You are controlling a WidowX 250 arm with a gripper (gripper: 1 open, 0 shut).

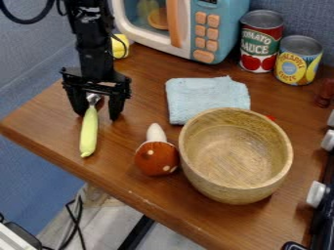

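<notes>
My black gripper [97,101] hangs at the left part of the wooden table, directly over the upper end of a long pale yellow-green corn-like toy [89,137], which points toward the front edge. The fingers surround that end; whether they are closed on it is hard to tell. To the right sit a red-capped toy mushroom [156,157] with a white stem and a wooden bowl [232,181].
A folded blue cloth [206,96] lies in the middle. At the back stand a toy microwave [205,44], a tomato can [260,49] and a yellow can [298,63]. Bare tabletop [131,195] shows at the front.
</notes>
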